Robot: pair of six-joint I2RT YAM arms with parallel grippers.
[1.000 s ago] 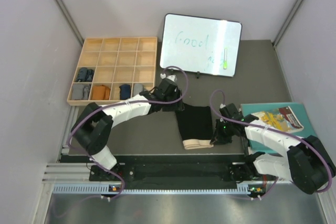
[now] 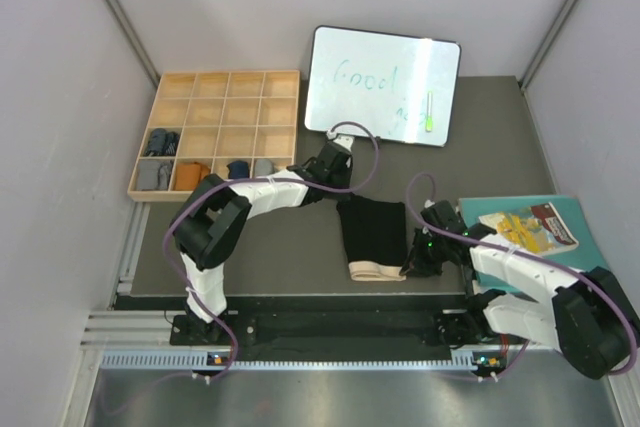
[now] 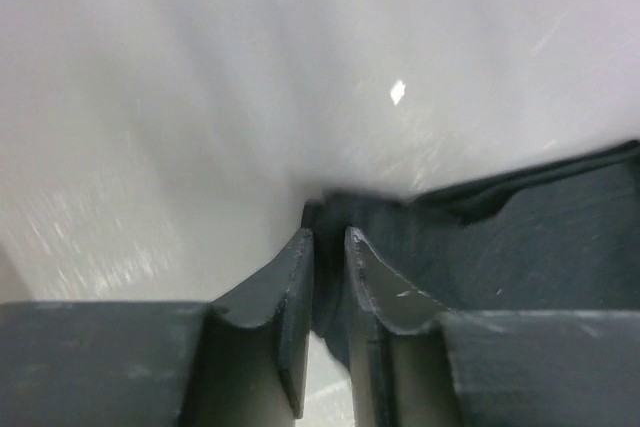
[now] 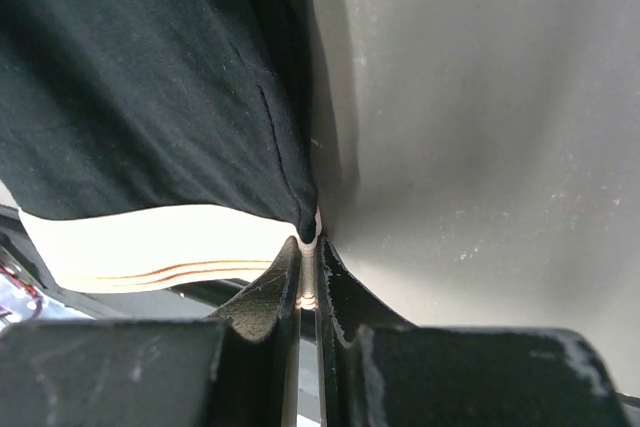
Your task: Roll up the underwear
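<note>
The dark underwear [image 2: 375, 232] lies spread on the table with its pale waistband [image 2: 378, 271] toward the front edge. At its far left corner is my left gripper [image 2: 345, 192]. In the left wrist view, a bunched dark edge of the underwear [image 3: 430, 237] stands between the narrowly spaced fingers; whether they grip it is unclear. My right gripper is shut on the waistband's right end, where the pale band [image 4: 160, 242] meets the dark cloth. The underwear's far left corner is partly hidden by the left gripper from above.
A wooden compartment box [image 2: 225, 112] at the back left holds several rolled cloths. The whiteboard [image 2: 380, 82] lies behind the underwear. A teal box [image 2: 590, 237] with a colourful packet [image 2: 535, 229] stands on the right, beside the right arm. Bare table lies left of the cloth.
My left gripper has moved slightly right, and its forearm has swung forward and right. The underwear's left side and waistband have shifted a little. The right gripper stays almost where it was.
</note>
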